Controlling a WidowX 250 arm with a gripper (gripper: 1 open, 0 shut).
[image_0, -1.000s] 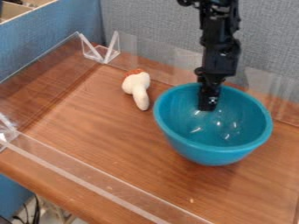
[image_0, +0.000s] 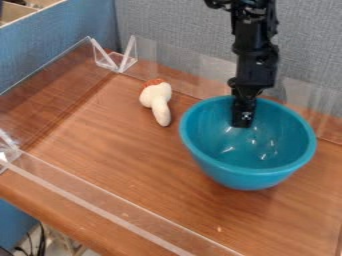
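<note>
A teal bowl (image_0: 247, 160) sits on the right part of the wooden table. My black gripper (image_0: 242, 112) comes down from above onto the bowl's back-left rim, its tips inside the bowl. Whether it is shut on the rim cannot be made out. A white mushroom-like toy with an orange top (image_0: 158, 103) lies on the table to the left of the bowl.
Clear low walls line the table (image_0: 127, 175) along its back and front, with clear corner brackets (image_0: 118, 60). A blue-sided box (image_0: 54, 38) stands beyond the back left. The table's left and front middle are clear.
Since a second ago the bowl has shifted slightly to the right, and my gripper has moved slightly with it. The toy has not moved.
</note>
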